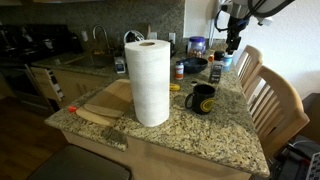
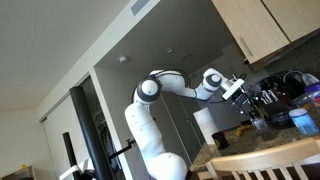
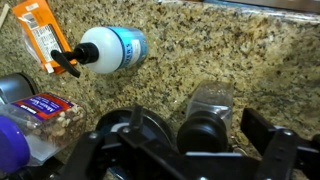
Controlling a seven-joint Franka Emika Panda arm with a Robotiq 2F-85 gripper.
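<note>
In the wrist view my gripper is open, its two dark fingers spread along the lower edge. Between and beyond them, a clear bottle with a dark cap point(image 3: 204, 132) stands on the speckled counter, seen from above. Whether the fingers are level with the bottle cannot be told. In the first exterior view the gripper point(image 1: 232, 47) points down over the counter's far right end. The second exterior view shows it point(image 2: 234, 92) at the end of the white arm point(image 2: 205, 84), beneath the cabinets.
Near the bottle are a white pump bottle point(image 3: 103, 48), an orange packet point(image 3: 40, 32) and a purple-lidded jar point(image 3: 50, 125). A paper towel roll point(image 1: 148, 84) and black mug point(image 1: 201, 99) stand nearer the front. Wooden chairs point(image 1: 282, 100) line the right side.
</note>
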